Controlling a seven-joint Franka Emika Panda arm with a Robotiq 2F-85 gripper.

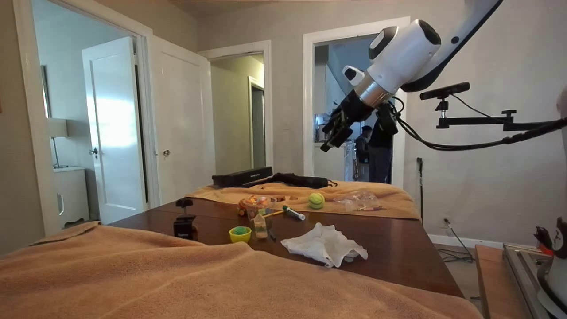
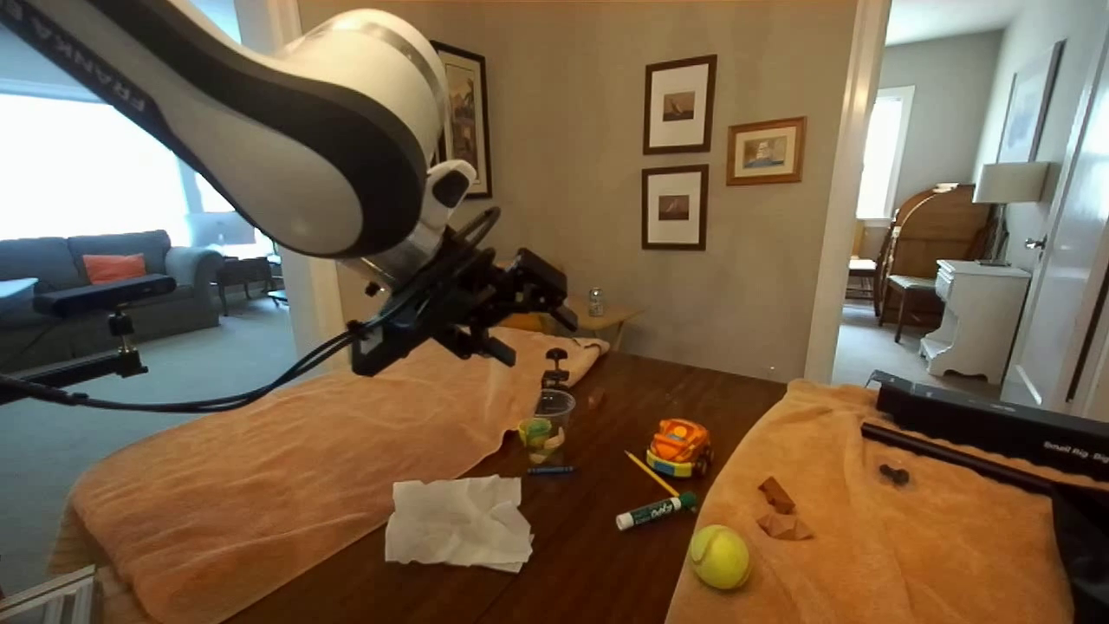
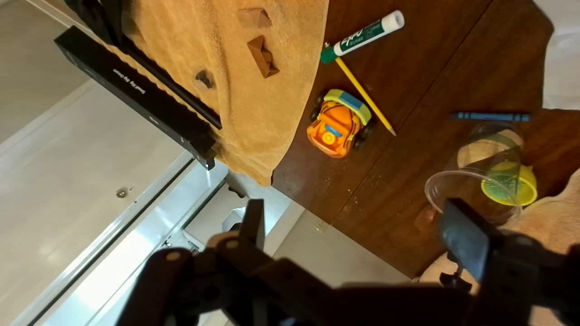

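My gripper is open and empty, held high above the table; its fingers stand wide apart in the wrist view. On the dark wood below are an orange toy car, a yellow pencil and a green-and-white marker. To their right in the wrist view stands a clear plastic cup, close to a yellow bowl with something green in it. A blue crayon lies beside the cup. The white cloth and the tennis ball rest well apart from the gripper.
Orange towels cover both ends of the table. On the far one lie a long black box, brown wrapper pieces and a clear plastic bag. A black clamp sits at the table's edge. Bare wood shows around the marker.
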